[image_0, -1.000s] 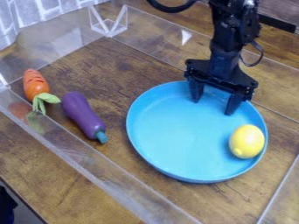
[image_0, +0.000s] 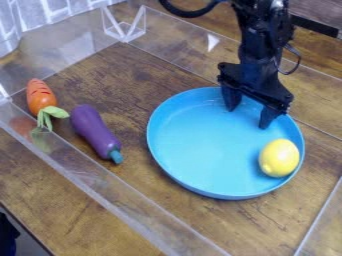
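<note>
A large blue plate (image_0: 201, 140) sits on the wooden surface, with a yellow lemon-like object (image_0: 279, 157) on its right side. The black gripper (image_0: 254, 102) reaches down from the top over the plate's back right part; whether its fingers are open or shut is unclear. A purple eggplant (image_0: 94, 130) and an orange carrot (image_0: 42, 98) lie left of the plate.
Clear plastic walls (image_0: 67, 185) border the area at the left and back. Bare wooden surface (image_0: 147, 60) lies behind and left of the plate.
The gripper has shifted slightly over the back of the plate. The plate and lemon appear nudged a little; the vegetables are essentially unmoved.
</note>
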